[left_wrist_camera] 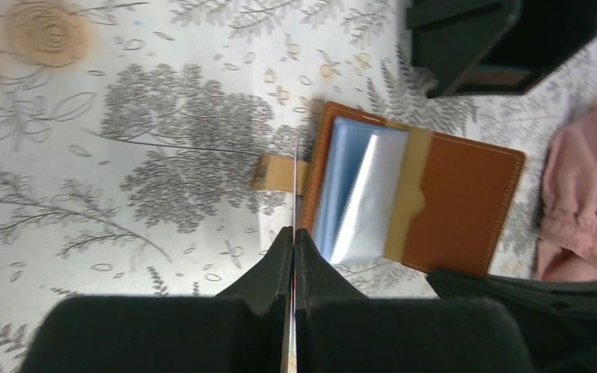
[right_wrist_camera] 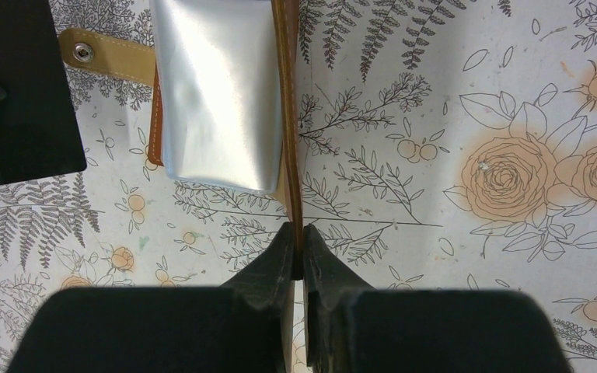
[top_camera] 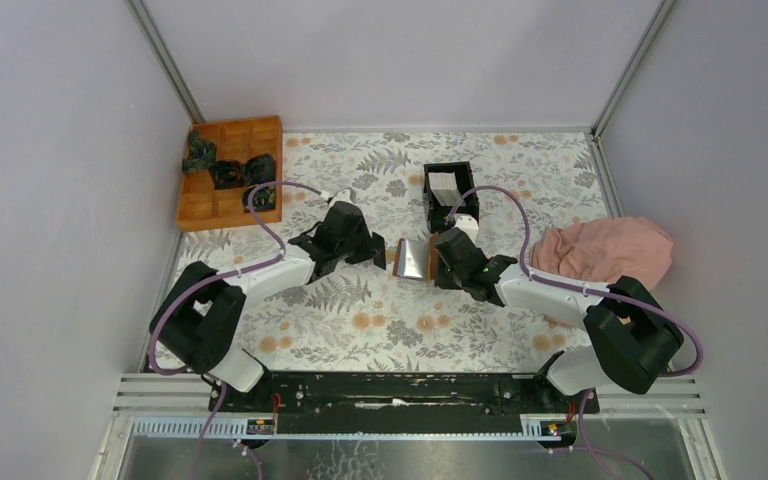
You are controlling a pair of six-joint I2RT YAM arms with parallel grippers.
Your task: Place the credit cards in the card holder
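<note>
The brown leather card holder (top_camera: 414,258) lies open mid-table, its clear sleeves (left_wrist_camera: 369,194) and tan snap strap (right_wrist_camera: 113,61) showing. In the right wrist view my right gripper has the holder's brown cover edge (right_wrist_camera: 291,140) between its fingertips, that flap standing nearly upright; whether it is clamped firmly is hard to tell. My left gripper is shut on a thin black card, just left of the holder. One loose card, black, can be made out clearly, in my left gripper.
A black box (top_camera: 428,200) with white contents stands behind the holder. An orange compartment tray (top_camera: 195,205) with dark items is at back left. A pink cloth (top_camera: 600,250) lies at right. The front-middle table is clear.
</note>
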